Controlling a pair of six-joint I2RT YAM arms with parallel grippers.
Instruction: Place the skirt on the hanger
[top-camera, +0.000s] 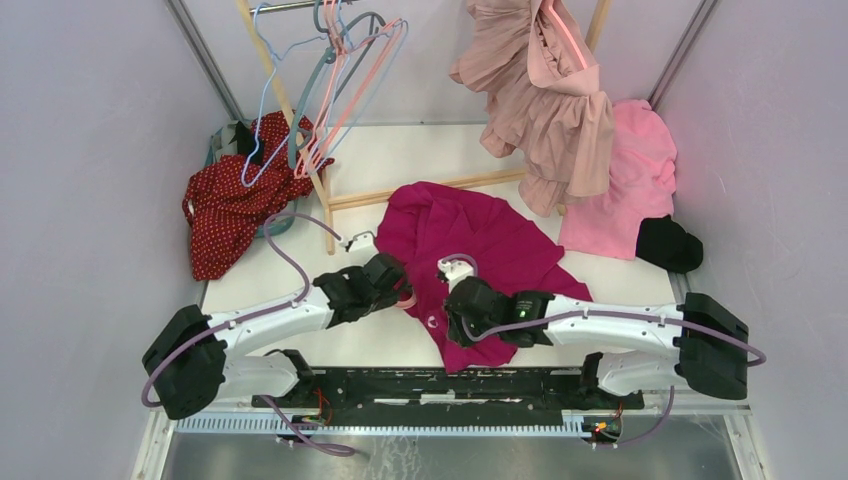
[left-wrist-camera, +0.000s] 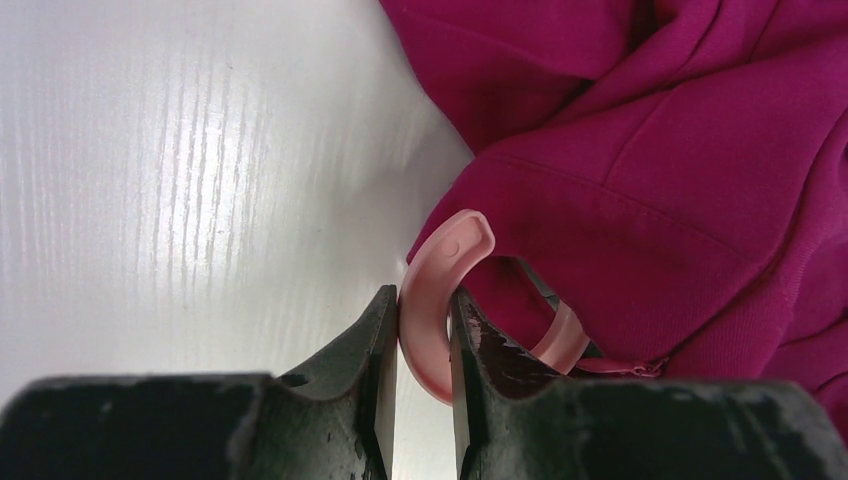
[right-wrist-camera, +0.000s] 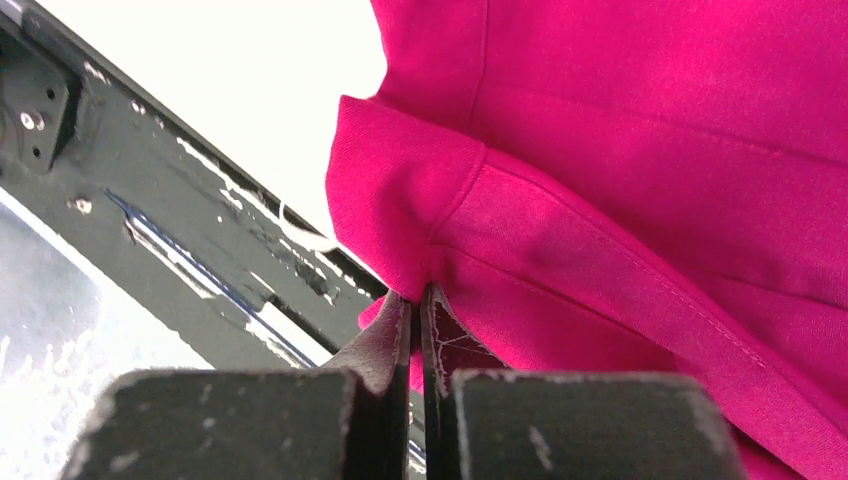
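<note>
The magenta skirt (top-camera: 490, 225) lies spread and crumpled on the white table. In the left wrist view, a pink hanger's curved hook (left-wrist-camera: 430, 300) stands between the fingers of my left gripper, which are part open around it. More of the pink hanger shows beneath a fold of the skirt (left-wrist-camera: 640, 190); the rest is hidden under the cloth. My right gripper is shut on a fold of the skirt (right-wrist-camera: 400, 200) near the table's front edge. From above, both fingertips are largely hidden by the arms.
Several hangers (top-camera: 340, 90) dangle from the rack at the back left. A dusty-pink ruffled garment (top-camera: 550, 110) hangs at the right. Red dotted cloth (top-camera: 235, 215) lies at the left, pink cloth (top-camera: 630, 180) and a black item (top-camera: 669, 245) at the right.
</note>
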